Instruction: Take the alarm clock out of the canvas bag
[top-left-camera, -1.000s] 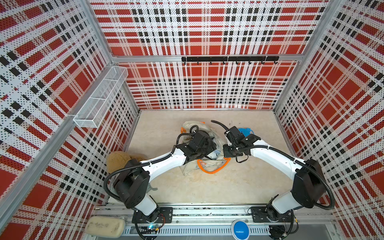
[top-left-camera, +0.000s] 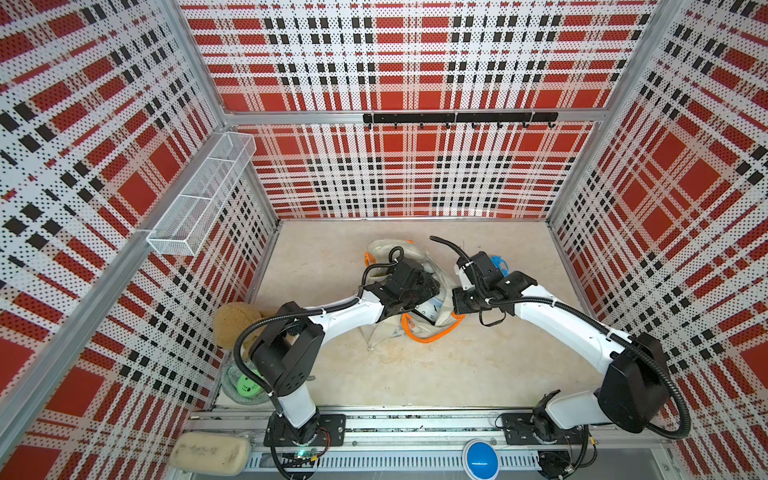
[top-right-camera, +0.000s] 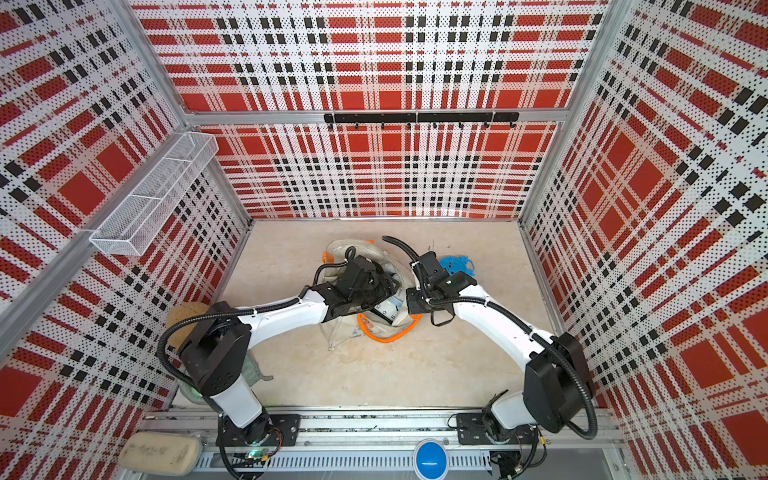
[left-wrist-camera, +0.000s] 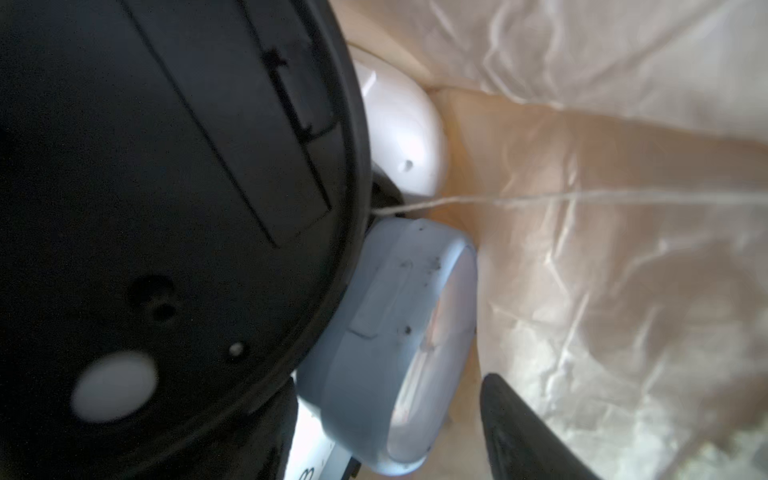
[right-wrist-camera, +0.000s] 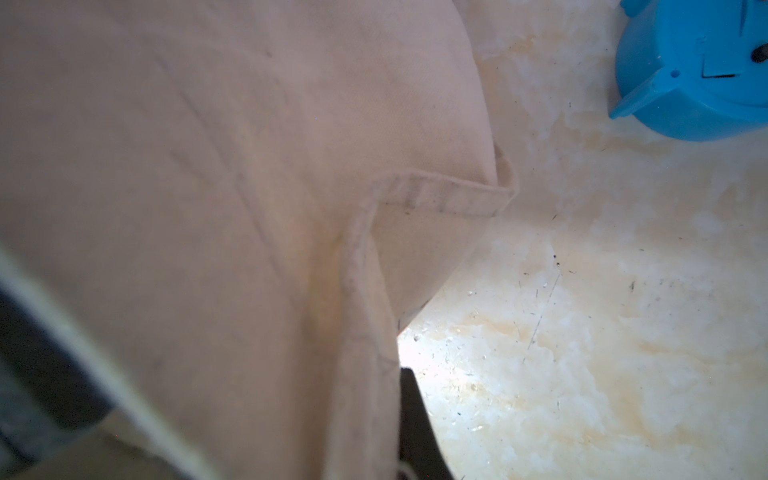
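Observation:
The canvas bag (top-left-camera: 384, 249), beige with orange handles, lies open mid-table. My left gripper is down inside it, its fingers (left-wrist-camera: 524, 436) apart on either side of a light blue rounded case (left-wrist-camera: 376, 336) with a clear face, which looks like the alarm clock. No grip on it shows. A big black round body (left-wrist-camera: 176, 200) with a cover on its back fills the left of my left wrist view and hides part of the case. At the bag's right side, my right gripper (top-left-camera: 459, 302) is shut on the canvas rim (right-wrist-camera: 360, 344); one dark finger (right-wrist-camera: 420, 432) shows outside the cloth.
A white rounded object (left-wrist-camera: 404, 128) sits deeper in the bag. Just right of the bag, a blue round object (right-wrist-camera: 696, 80) rests on the table. A brown plush thing (top-left-camera: 233, 321) is at the left. The front table area is clear except for a grey-green soft thing with a green ball in it at the left.
My left arm has moved right, its gripper shifting slightly. The right gripper has drawn a little to the right, and the orange handle and bag have shifted right.

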